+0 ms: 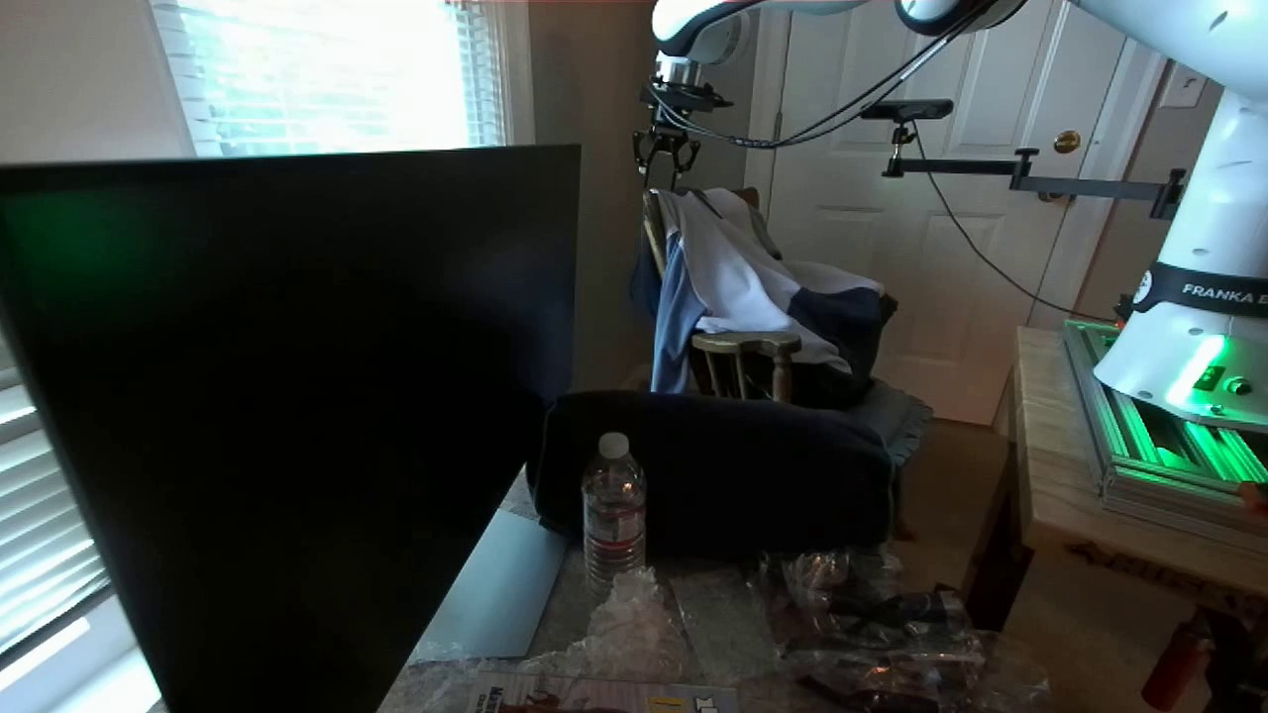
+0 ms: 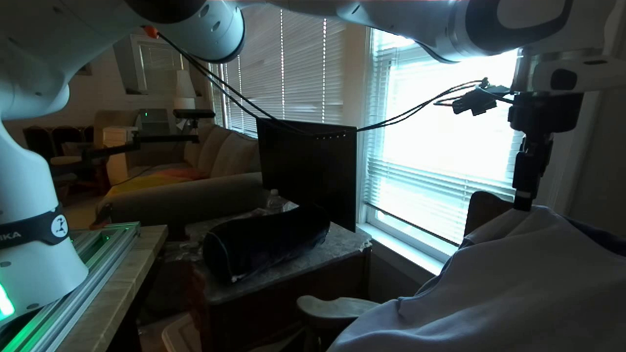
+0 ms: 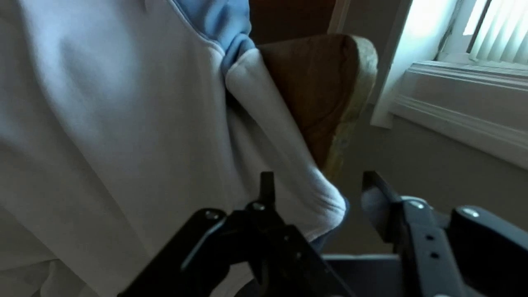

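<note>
A white and blue garment (image 3: pixel 148 123) is draped over a wooden chair, whose backrest (image 3: pixel 317 84) shows bare at one corner. In the wrist view my gripper is open, with its fingers apart. A folded corner of the cloth shows in the gap between them; whether either finger touches it, I cannot tell. Exterior view 1 has the gripper (image 1: pixel 661 180) pointing down at the top of the chair back, over the garment (image 1: pixel 743 267). From the other side, the gripper's fingers (image 2: pixel 524 196) reach the upper edge of the cloth (image 2: pixel 528 264).
A window sill (image 2: pixel 405 249) and wall lie close beyond the chair back. The chair's armrest (image 1: pixel 746 343) sticks out below the cloth. Farther off, a table holds a large black monitor (image 1: pixel 297 416), a dark rolled bundle (image 1: pixel 713 475) and a water bottle (image 1: pixel 614 511).
</note>
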